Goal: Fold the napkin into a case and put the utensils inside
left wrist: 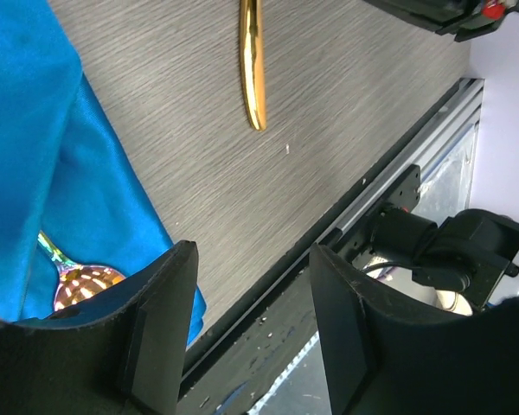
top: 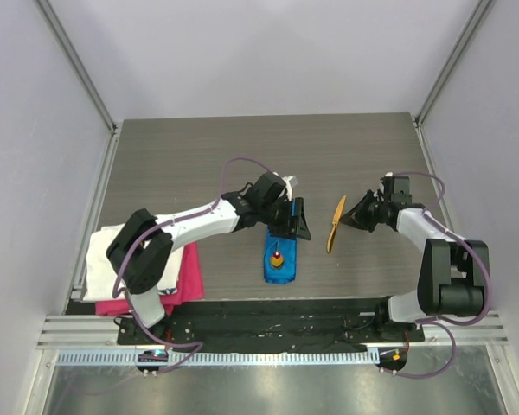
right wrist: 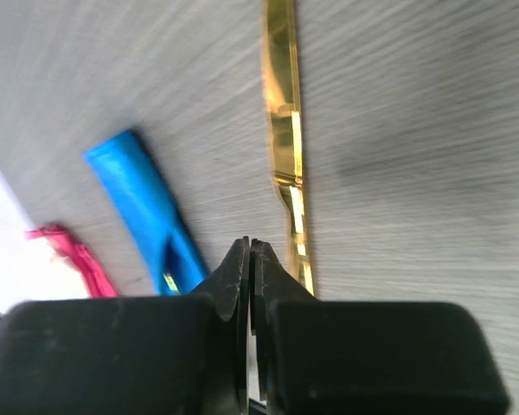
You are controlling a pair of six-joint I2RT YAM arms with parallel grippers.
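The blue napkin [top: 279, 270], folded into a narrow strip with a diagonal flap, lies near the table's front. A gold spoon [left wrist: 85, 285] rests on it, its bowl showing and its handle running under the flap. To the napkin's right is a gold knife [top: 335, 226], slanted with its handle frontward; whether it touches the table I cannot tell. Just right of the knife, my right gripper is shut with its fingers meeting; the knife's handle passes beyond them, not between. My left gripper stands open and empty, above the napkin's right side.
White cloths [top: 108, 268] and a pink cloth [top: 190, 272] are stacked at the table's left front. The back of the table [top: 268, 143] is clear. A metal rail [left wrist: 428, 143] runs along the front edge.
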